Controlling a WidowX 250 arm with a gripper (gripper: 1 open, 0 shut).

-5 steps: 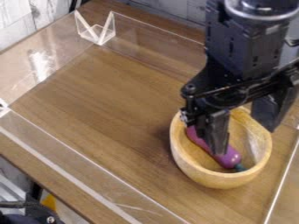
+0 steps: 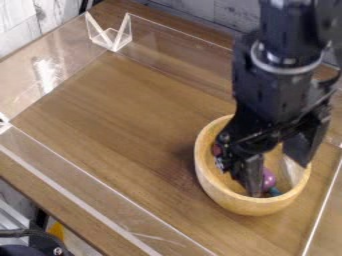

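A light wooden bowl (image 2: 214, 180) sits on the table at the right. My dark gripper (image 2: 253, 160) is down inside it, open, its fingers partly covering the contents. A purple object with a teal part (image 2: 267, 180) lies in the bowl, mostly hidden behind the gripper.
The wooden table (image 2: 107, 130) is clear to the left and centre. A clear V-shaped corner piece stands at the back left. Clear edging runs along the table's sides, and a wall is behind.
The gripper has come lower into the bowl, over the purple object, which is now more hidden.
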